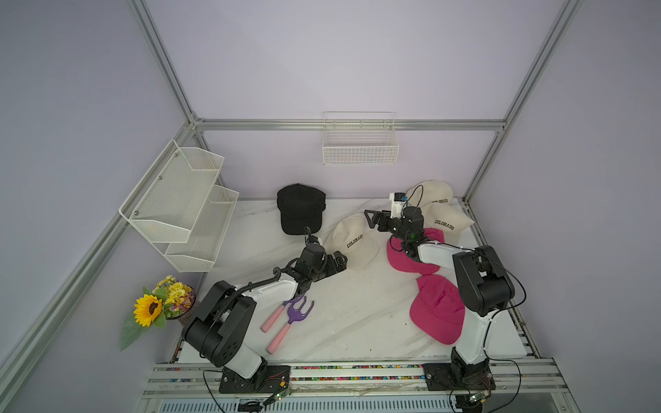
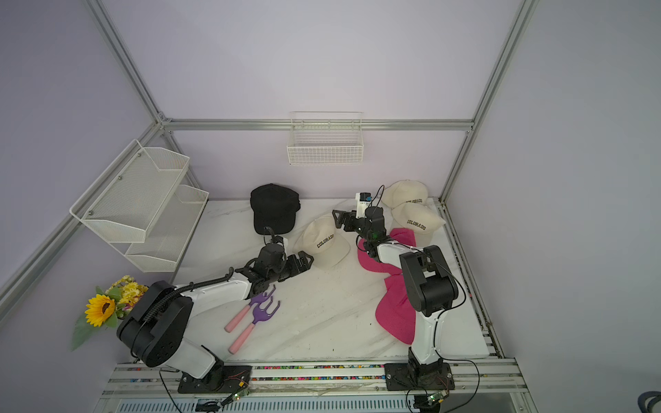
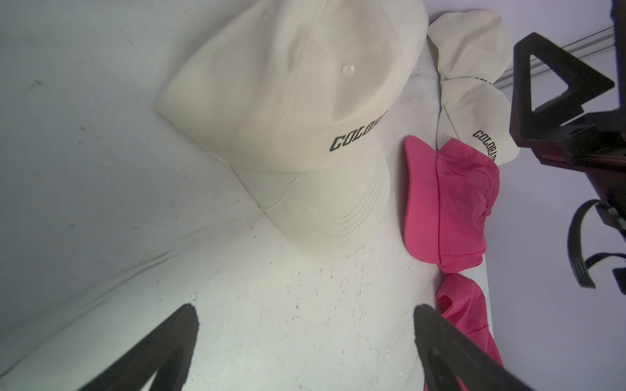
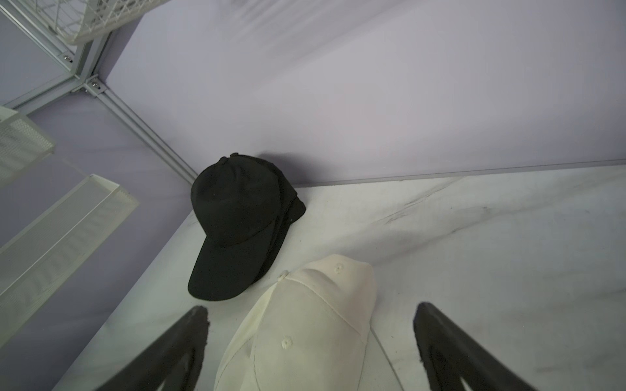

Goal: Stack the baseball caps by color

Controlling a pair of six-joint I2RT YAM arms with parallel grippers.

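Black caps (image 1: 301, 208) lie stacked at the back left; the right wrist view shows more than one. A cream COLORADO cap (image 1: 354, 244) lies mid-table, with my open left gripper (image 1: 334, 263) low at its front left, holding nothing. My open right gripper (image 1: 377, 220) is above and right of that cap, empty. Two more cream caps (image 1: 446, 221) overlap at the back right. In front of them lie two pink caps (image 1: 437, 309), one behind the other, the rear one (image 3: 456, 202) partly under the right arm in the top views.
Pink-handled purple garden forks (image 1: 297, 313) lie at the front left. A white mesh shelf (image 1: 172, 199) and sunflowers (image 1: 148, 309) stand at the left, and a wire basket (image 1: 360, 152) hangs on the back wall. The front middle is clear.
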